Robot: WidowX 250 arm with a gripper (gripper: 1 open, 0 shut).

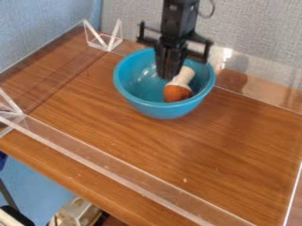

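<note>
A teal bowl [141,97] sits on the wooden table toward the back centre. Inside it, on the right side, lies a small object [178,88] with a pale cream top and an orange lower part. The black gripper [168,71] hangs over the bowl's back part, above and left of that object, shut with nothing visible between its fingers.
White wire-like brackets [101,37] stand at the back left and at the left edge. Clear strips run along the table [165,159], whose front and right are free. A grey-tan object [73,213] sits below the front left edge.
</note>
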